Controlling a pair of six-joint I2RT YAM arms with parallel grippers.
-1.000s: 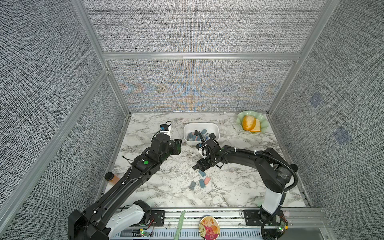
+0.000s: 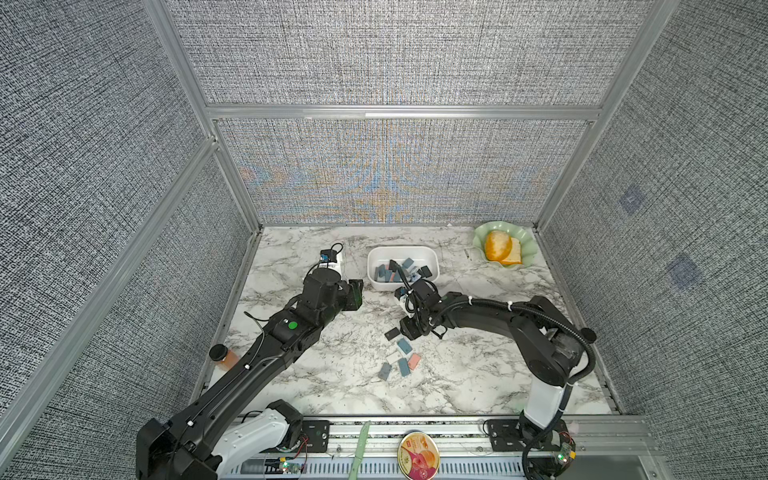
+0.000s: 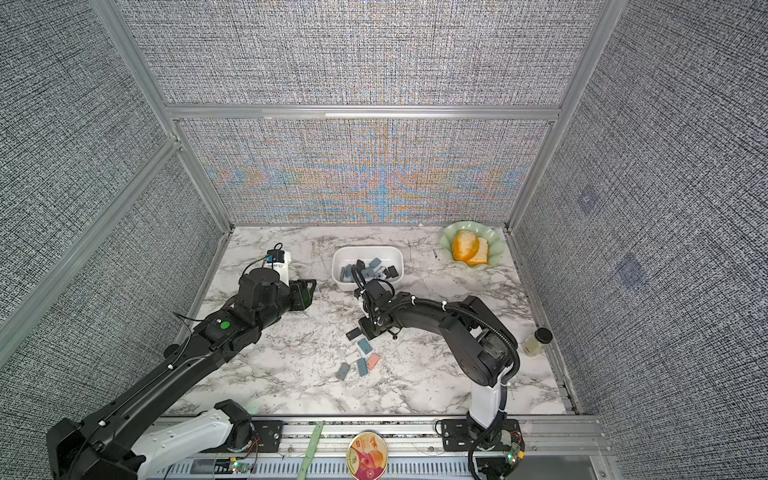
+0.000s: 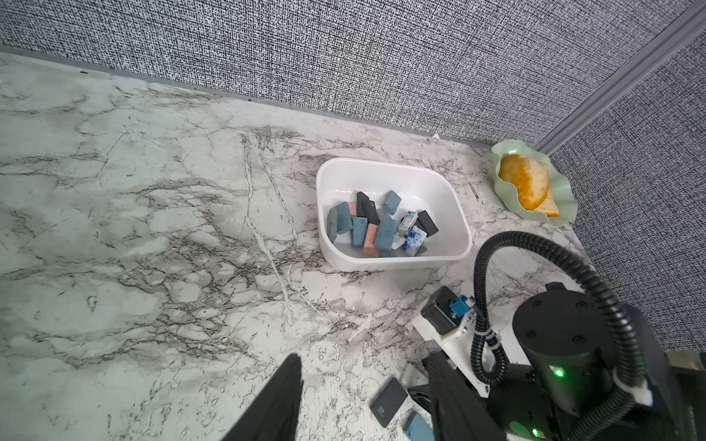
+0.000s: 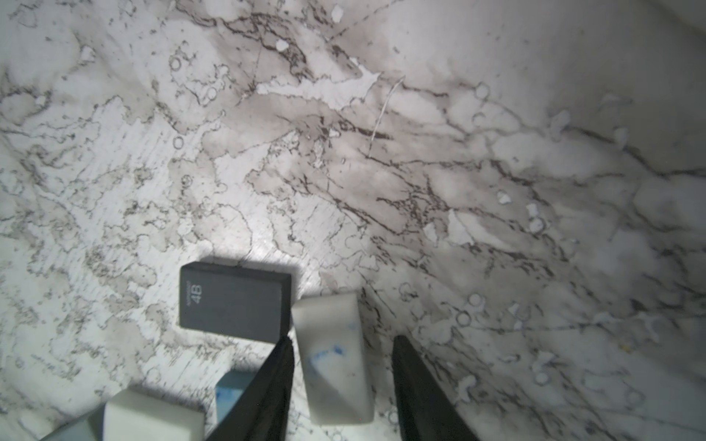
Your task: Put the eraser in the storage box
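Loose erasers lie on the marble table front-centre: a dark one (image 5: 234,301), a pale one (image 5: 331,360), blue ones (image 2: 404,346) and a pink one (image 2: 413,361). The white storage box (image 4: 393,261) behind them holds many erasers. My right gripper is low over the pale eraser, open, one finger on each side of it; contact cannot be told. My left gripper hangs open at the left of the table, raised, with nothing seen held between its fingers.
A green bowl (image 2: 480,244) with bread stands back right. Jars stand at the left (image 2: 224,358) and right (image 3: 534,344) edges. The table is clear left of the box; the right arm spans the right side.
Compared with a second ago, my right gripper has shifted slightly, uncovering more of the dark eraser in the top left view. The left arm has not visibly moved.
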